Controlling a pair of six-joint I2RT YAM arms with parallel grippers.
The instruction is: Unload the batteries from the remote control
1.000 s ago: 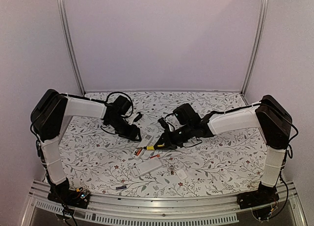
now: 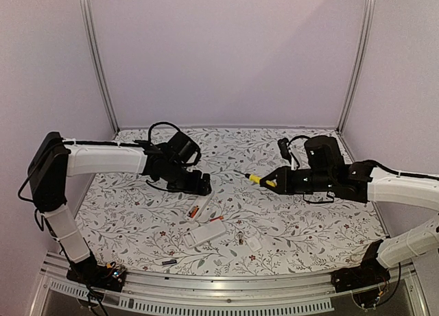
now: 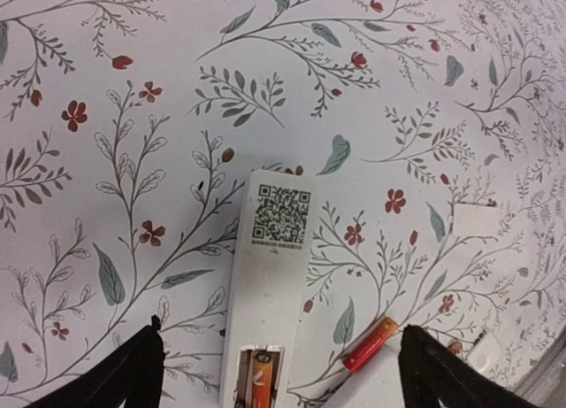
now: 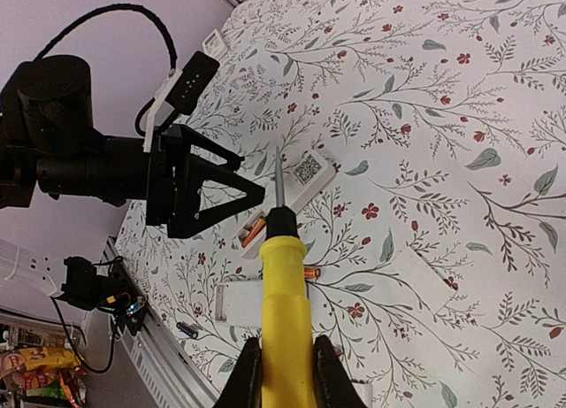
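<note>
The white remote (image 3: 270, 284) lies on the floral surface with its battery compartment uncovered, showing an orange battery (image 3: 262, 377) inside. My left gripper (image 2: 204, 184) hangs above the remote, its fingers apart at the bottom of the left wrist view with nothing seen between them. A red battery (image 3: 370, 344) lies loose to the remote's right. My right gripper (image 2: 271, 181) is raised to the right of the remote, shut on a yellow screwdriver (image 4: 285, 284) whose shaft points left.
A white tray-like piece (image 2: 204, 234) lies in front of the remote, with small pieces (image 2: 253, 243) to its right and a small dark item (image 2: 169, 262) near the front edge. The back of the surface is clear.
My right arm has lifted and drawn away to the right with the screwdriver, away from the remote. My left gripper has shifted slightly right, over the remote.
</note>
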